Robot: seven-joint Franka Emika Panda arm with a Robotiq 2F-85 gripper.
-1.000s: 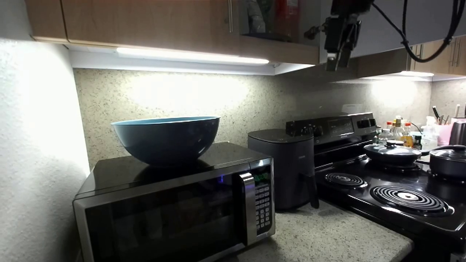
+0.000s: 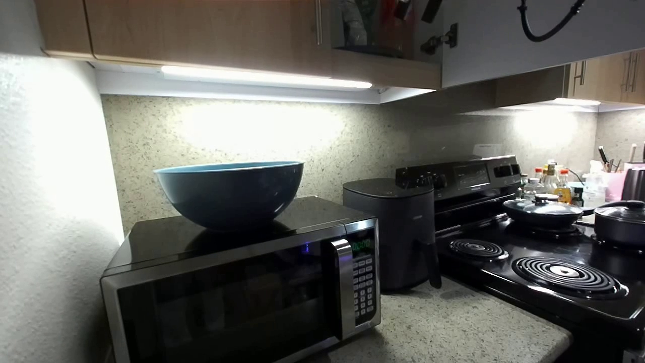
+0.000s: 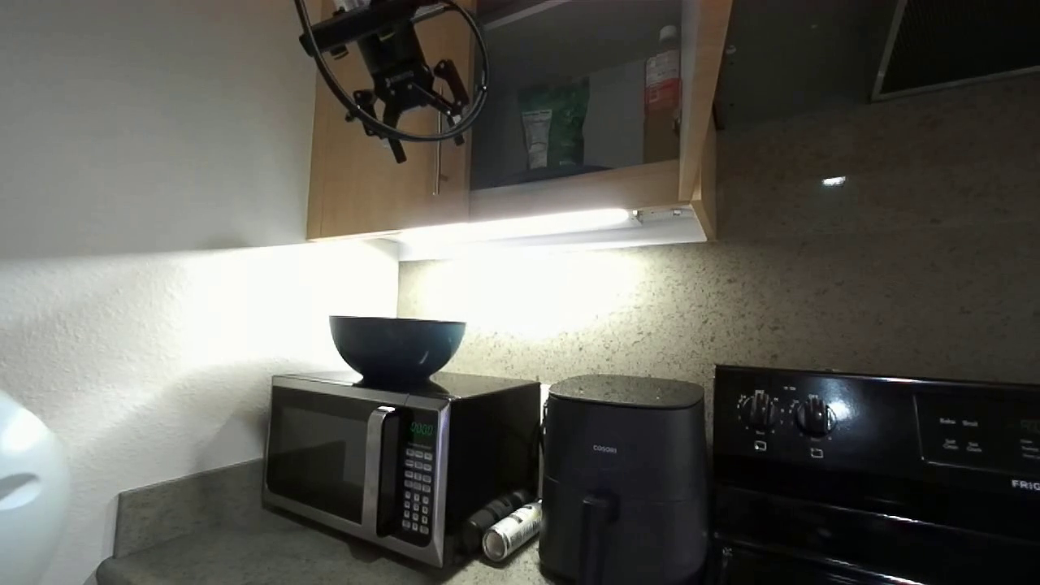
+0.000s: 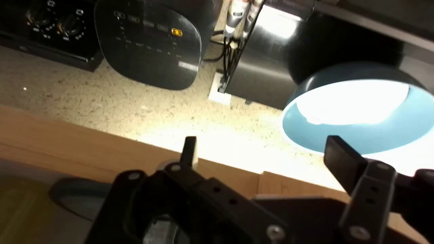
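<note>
My gripper stands open, its two black fingers wide apart with nothing between them. In the second exterior view the gripper (image 3: 429, 146) hangs high, in front of the upper cabinet and above the microwave. Only its dark tips (image 2: 417, 9) show at the top edge of the first exterior view. A large bowl (image 2: 233, 196), dark outside and light blue inside, rests upright on top of the microwave (image 2: 242, 302). In the wrist view the bowl (image 4: 358, 134) lies at the right, partly behind one finger.
The upper cabinet's door (image 2: 538, 36) stands open, with a green bag (image 3: 568, 122) and a bottle (image 3: 663, 83) inside. Beside the microwave are a black air fryer (image 3: 624, 468) and a can (image 3: 512, 531). A covered pan (image 2: 542, 213) sits on the stove (image 2: 484, 272).
In the first exterior view my gripper has risen and shifted left, from in front of the open door to the frame's top edge. The bowl has not moved.
</note>
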